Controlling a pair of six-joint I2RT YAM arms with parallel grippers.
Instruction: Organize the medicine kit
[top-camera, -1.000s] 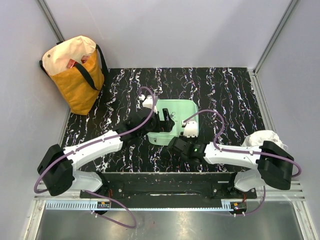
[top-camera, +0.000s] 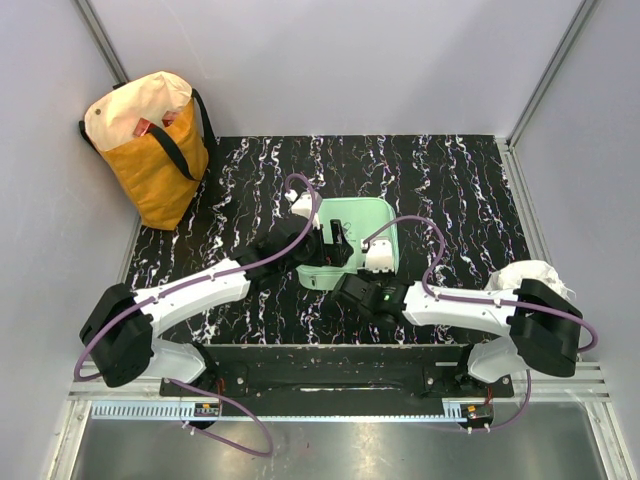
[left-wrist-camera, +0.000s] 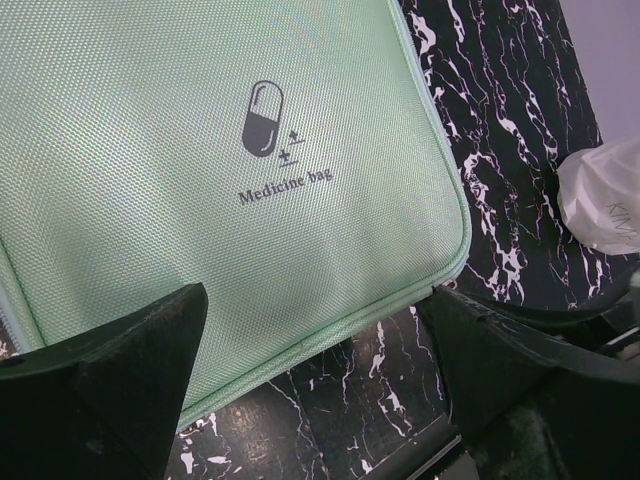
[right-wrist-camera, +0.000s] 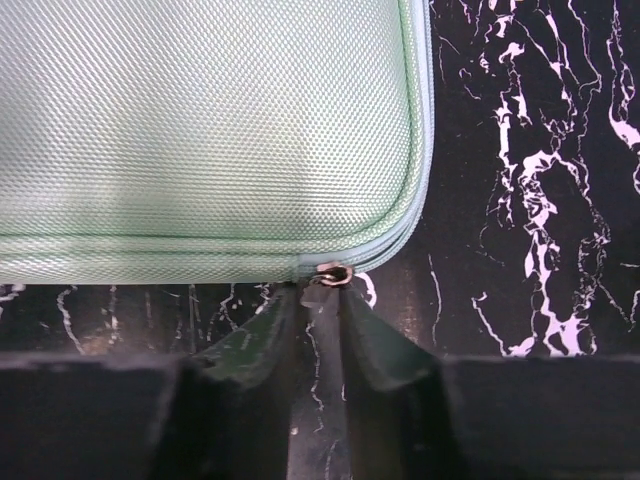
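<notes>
A mint-green medicine bag (top-camera: 360, 215), printed "Medicine bag" with a capsule, lies zipped on the dark marble mat. My left gripper stands open above it, with fingers apart over the bag's fabric. My right gripper is at the bag's front right corner, its narrowly spaced fingertips at the metal zipper pull (right-wrist-camera: 334, 274); whether they are closed on the pull is unclear.
A yellow tote bag (top-camera: 150, 175) with red items inside stands at the back left. A white crumpled bag (top-camera: 525, 277) sits at the right. The back of the mat (top-camera: 450, 170) is clear.
Both arms have shifted only very slightly since a second ago; the medicine bag lies in nearly the same place.
</notes>
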